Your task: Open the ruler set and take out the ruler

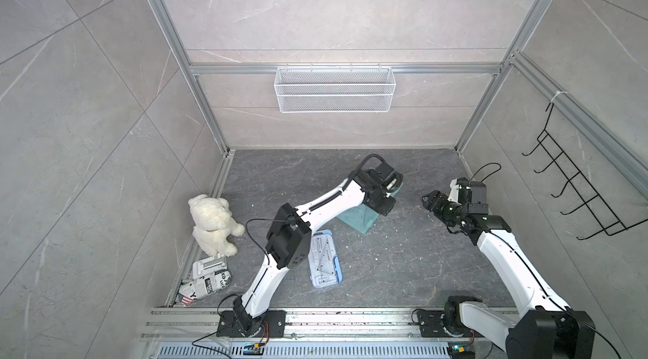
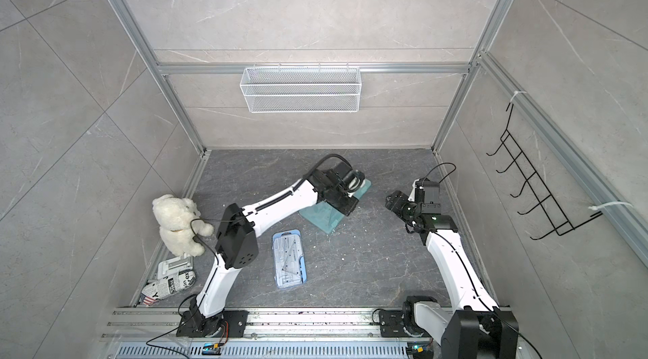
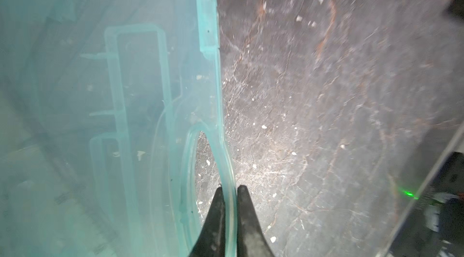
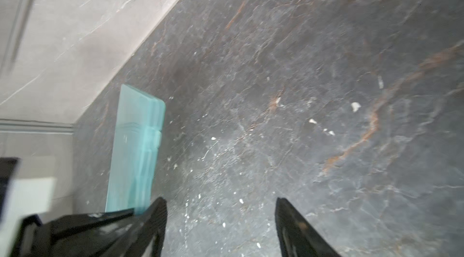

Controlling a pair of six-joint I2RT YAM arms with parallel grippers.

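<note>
A translucent teal case (image 3: 140,0) fills the left half of the left wrist view. My left gripper is shut on the rim of its handle. From the top left view, the teal case (image 1: 362,218) shows partly beneath the left arm, over the middle of the floor. The right wrist view shows the narrow side of the teal case (image 4: 137,145), beyond a left gripper finger. My right gripper stands open, well right of the case, with bare floor between its fingers. What lies inside the case is not clear.
A clear box with blue edges (image 2: 289,261) lies near the front of the floor, dark lines showing through it. A white teddy bear (image 1: 214,224) and a printed packet (image 1: 206,284) sit at the left wall. Open floor lies between case and right arm.
</note>
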